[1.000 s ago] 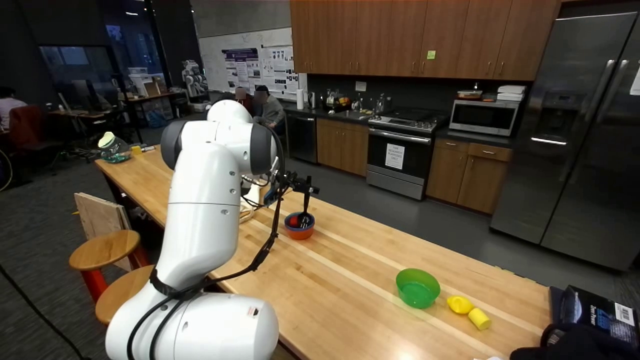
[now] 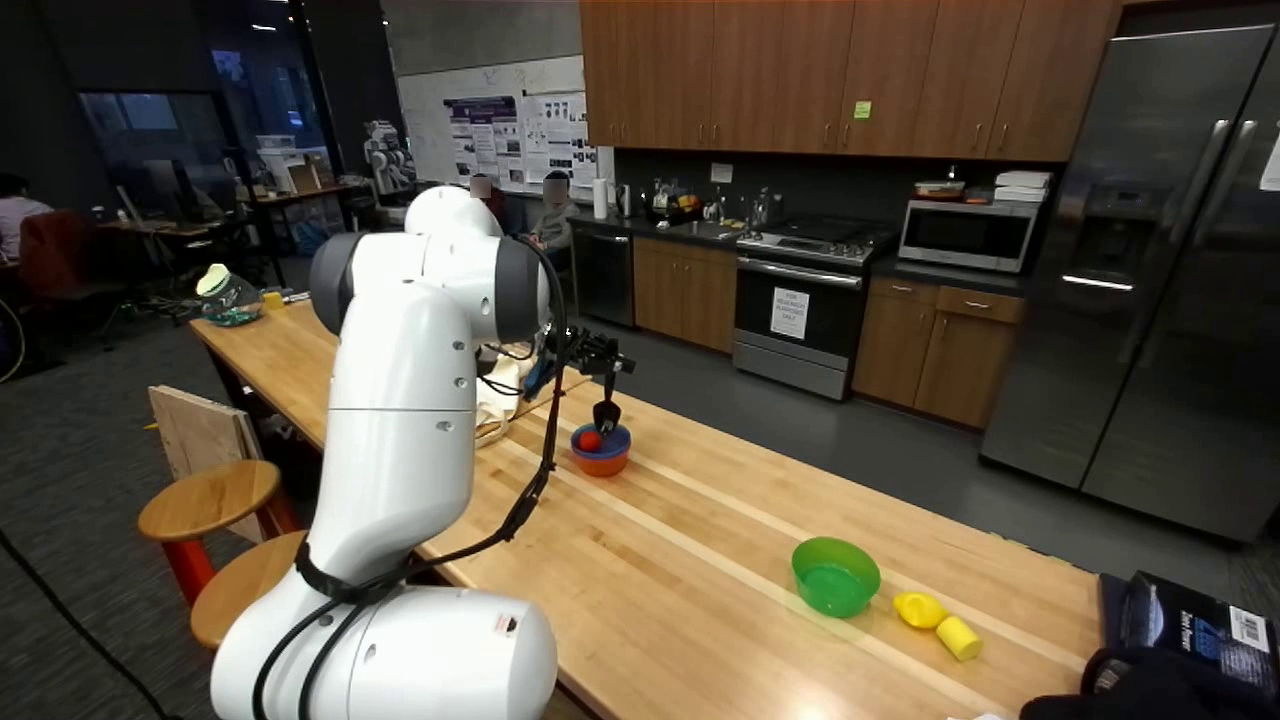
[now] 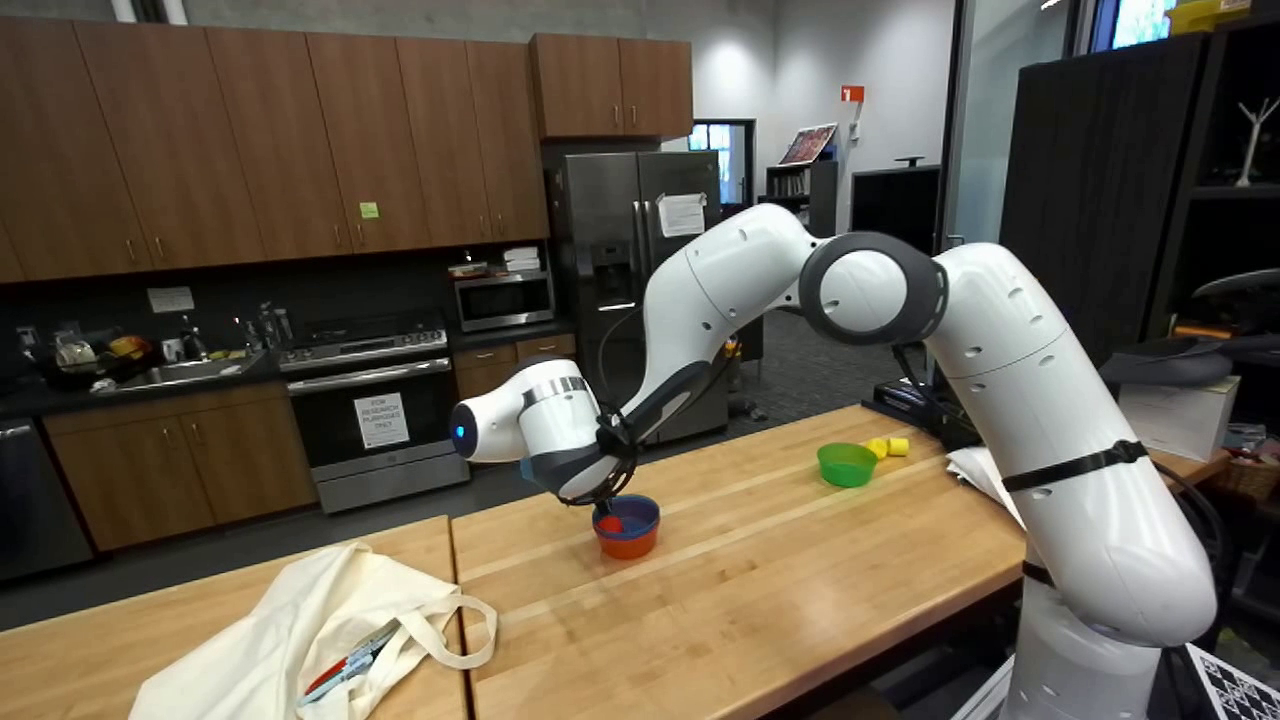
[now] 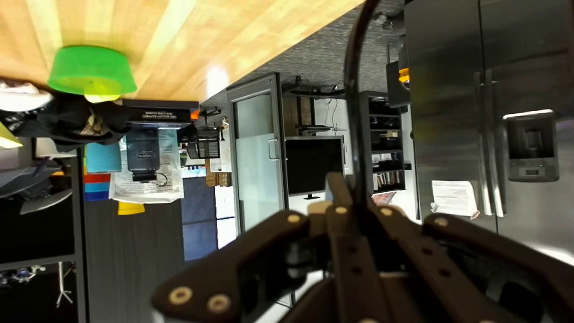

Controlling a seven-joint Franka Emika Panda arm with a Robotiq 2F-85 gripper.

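Observation:
In exterior view 1, my gripper (image 2: pixel 615 359) is held above the far side of the table. A black spoon (image 2: pixel 606 415) hangs from it, and in the wrist view its thin dark handle (image 4: pixel 352 75) runs out from between the shut fingers. The spoon's head overlaps the far rim of a blue bowl (image 2: pixel 620 442); whether it touches is unclear. That bowl sits in or on an orange bowl (image 2: pixel 600 466). A red round object (image 2: pixel 589 442) lies inside the blue one. Exterior view 2 hides most of the gripper behind the wrist.
A green bowl (image 2: pixel 836 577) stands farther along the table, beside a yellow lemon-like item (image 2: pixel 920 610) and a yellow cylinder (image 2: pixel 959 637). A cream cloth bag (image 3: pixel 288 636) lies on the adjoining table. Between the bowls the tabletop is clear.
The spoon's head has risen from inside the blue bowl to around its far rim and turned. My gripper has shifted slightly left and up in exterior view 1.

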